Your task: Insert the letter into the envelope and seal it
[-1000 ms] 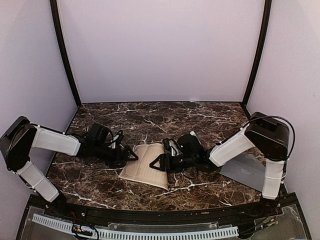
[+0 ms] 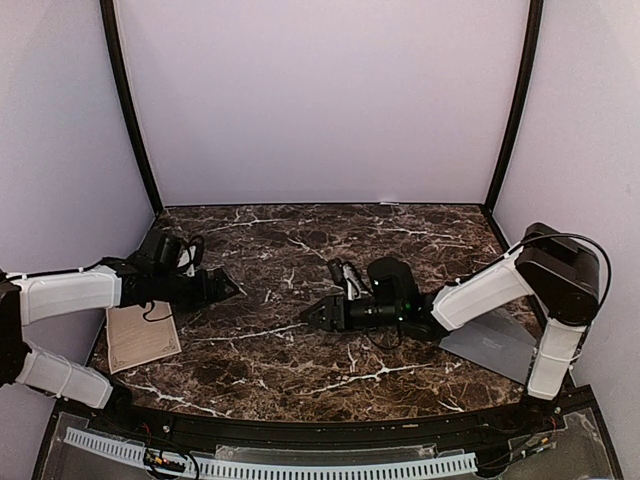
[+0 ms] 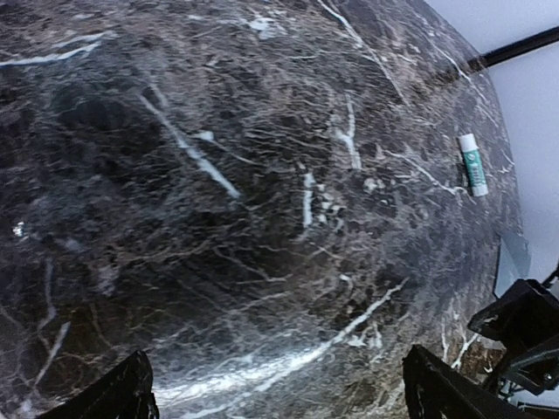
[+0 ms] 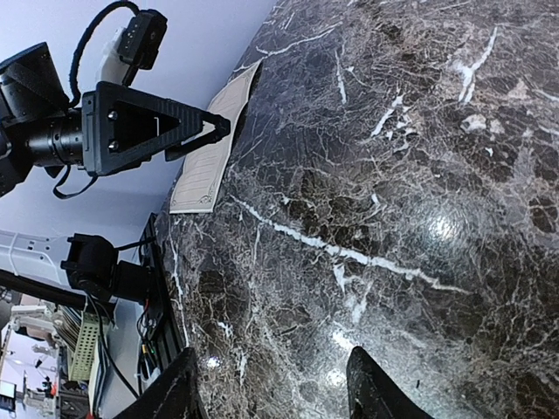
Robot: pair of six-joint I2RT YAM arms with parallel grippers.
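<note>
A cream sheet, the letter [image 2: 142,338], lies at the table's left edge, partly beneath the left arm; its far part is hidden in the top view. In the right wrist view the letter [image 4: 203,170] appears behind the left gripper. My left gripper [image 2: 220,286] is open and empty, to the right of the letter. Over the table's middle, my right gripper [image 2: 320,315] has its fingers [image 4: 181,384] apart, with only bare table between them. The grey envelope [image 2: 492,345] lies flat at the right edge, partly covered by the right arm.
A white-and-teal tube [image 3: 473,166], perhaps a glue stick, lies near the right side in the left wrist view. The dark marble table [image 2: 300,380] is bare across the middle and front. Pale walls close in the left, back and right.
The letter was between both grippers, bowed; now it is free of the right one, turned, and farther left, at the table edge. The left arm drew back left; the right arm barely moved.
</note>
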